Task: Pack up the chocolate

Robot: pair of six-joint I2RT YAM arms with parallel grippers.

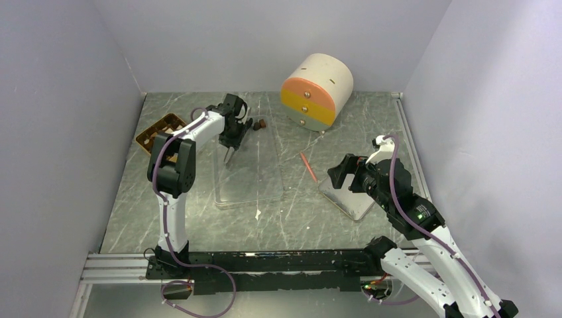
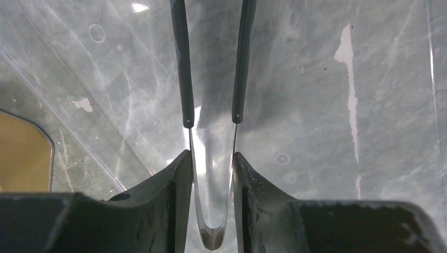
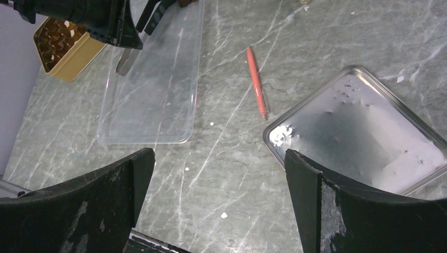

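My left gripper is shut on a pair of tongs [image 2: 183, 63], steel with black arms, held over a clear plastic tray [image 1: 248, 179]. Two brown chocolates [image 1: 259, 124] lie at that tray's far end. To the left stands a gold box [image 3: 74, 63] with a dark compartmented insert, partly behind the left arm in the top view. My right gripper stands open above the table near a metal tray, nothing between its fingers.
A red pen-like stick [image 3: 254, 79] lies between the trays. The metal tray [image 3: 363, 142] is at right. A striped drum-shaped drawer box [image 1: 318, 89] stands at the back. The front middle of the table is clear.
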